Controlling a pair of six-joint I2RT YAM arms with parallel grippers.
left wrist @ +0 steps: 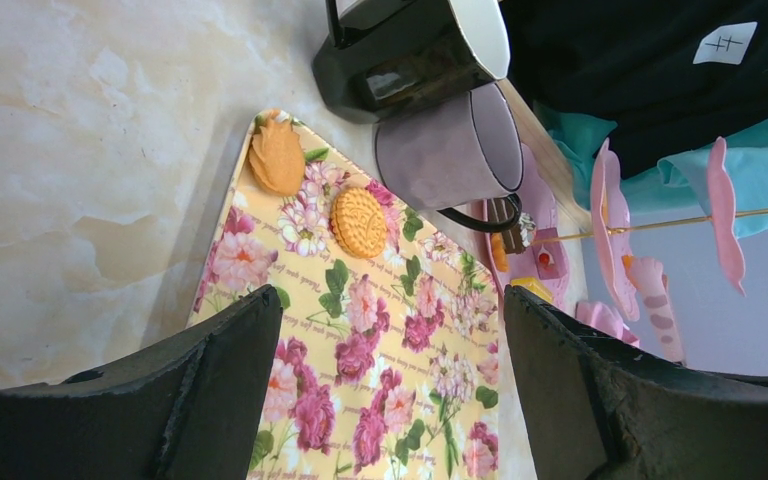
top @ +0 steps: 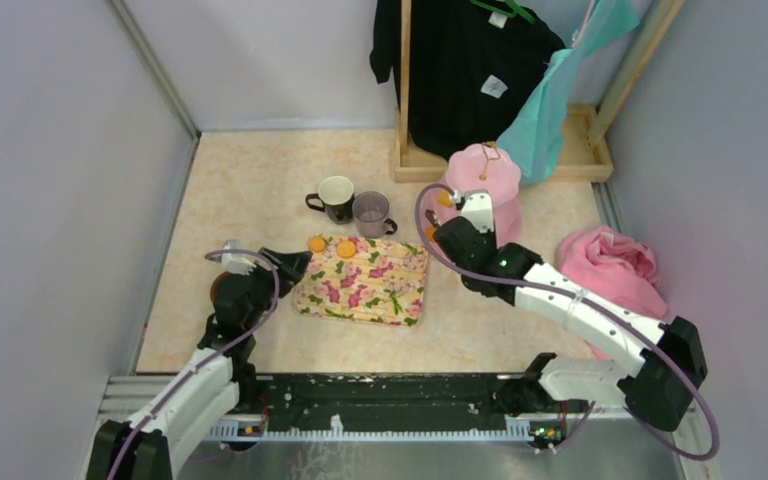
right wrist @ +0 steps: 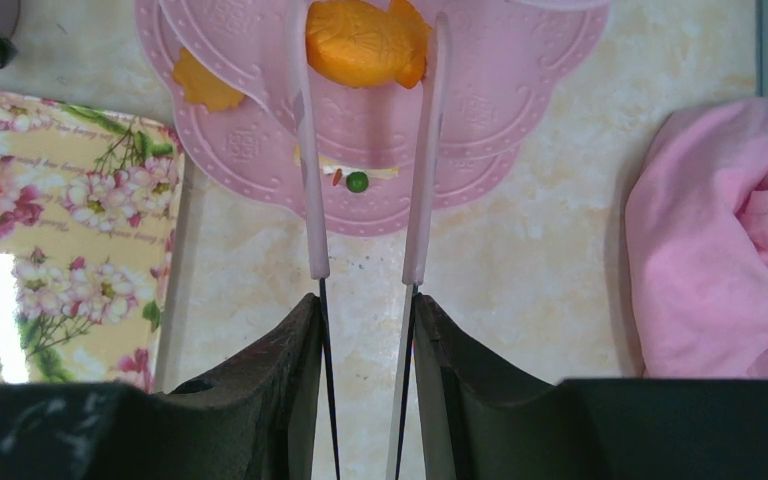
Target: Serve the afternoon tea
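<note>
My right gripper is shut on a pair of tongs holding an orange fish-shaped pastry point(right wrist: 355, 42) over the tiered pink stand point(right wrist: 235, 160). My left gripper stands part open at the floral tray's point(left wrist: 420, 380) left end, nothing seen between its fingers. On the tray lie a pineapple-shaped cookie point(left wrist: 278, 158) and a round cookie point(left wrist: 358, 222). A black mug point(top: 338, 208) and a grey mug point(top: 371, 213) stand just behind the tray.
A pink cloth point(top: 605, 270) lies at the right. A wooden rack point(top: 405, 160) with black and teal garments stands at the back. The table left of the mugs is clear.
</note>
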